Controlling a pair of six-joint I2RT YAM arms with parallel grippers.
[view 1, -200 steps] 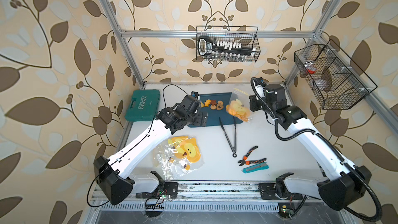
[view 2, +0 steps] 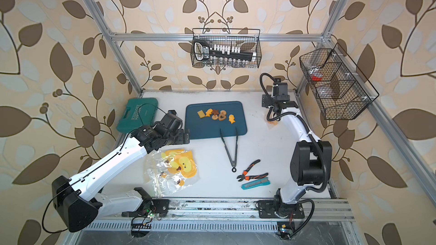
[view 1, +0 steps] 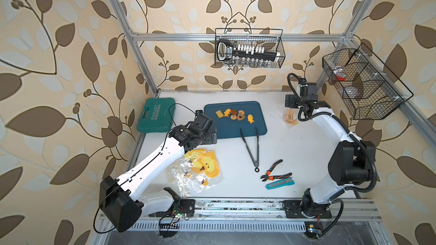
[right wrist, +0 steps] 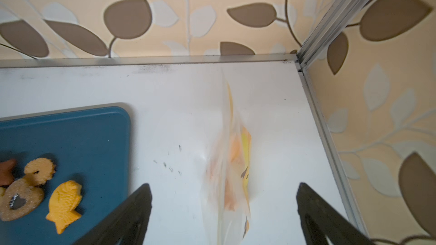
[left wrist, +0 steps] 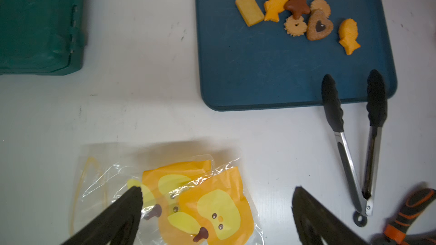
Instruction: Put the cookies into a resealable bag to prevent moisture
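Note:
On the blue tray (left wrist: pixel 272 72), several cookies (left wrist: pixel 296 4) lie near its far side: fish, a star, a heart, round ones and a rectangle. A flat clear bag with yellow bear faces (left wrist: pixel 213 211) rests on the table at the front left, under my left gripper, which is open and empty. Another clear bag (right wrist: pixel 224 177) sits narrow and edge-on right of the tray; its contents are hard to make out. My right gripper stands open over this bag, fingers apart on either side and not seen touching it.
Black tongs (view 1: pixel 252 152) lean over the tray's front edge. Pliers (view 1: pixel 276 172) and a teal cutter (view 1: pixel 279 183) lie at the front. A green case (view 1: pixel 156 115) stands left, wire baskets (view 1: pixel 248 50) hang behind. The table's right front is clear.
The right arm has swung from the tray's right edge to the back right; the bag it carried is now let go beside the tray. The left arm has drawn slightly left.

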